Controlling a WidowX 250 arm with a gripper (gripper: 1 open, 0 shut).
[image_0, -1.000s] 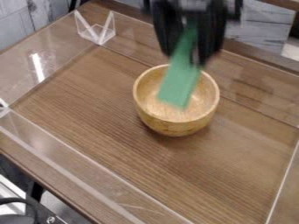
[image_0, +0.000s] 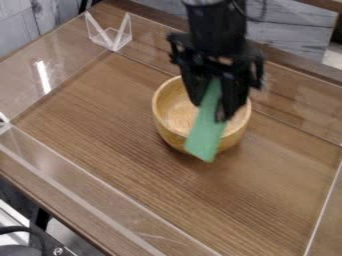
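Note:
My gripper (image_0: 214, 95) is blurred dark shapes reaching down from the top, shut on a green object (image_0: 207, 130) that hangs in front of a yellow-tan bowl (image_0: 173, 107) on the wooden table (image_0: 107, 175). The object's lower end overlaps the bowl's near side; whether it touches the bowl cannot be told.
A clear wire-like rack (image_0: 111, 33) stands at the back left. Dark cables lie at the lower left. The table to the left of and in front of the bowl is clear.
The gripper has come down and toward the front with the green object, whose lower end now sits lower in view, over the bowl's near part.

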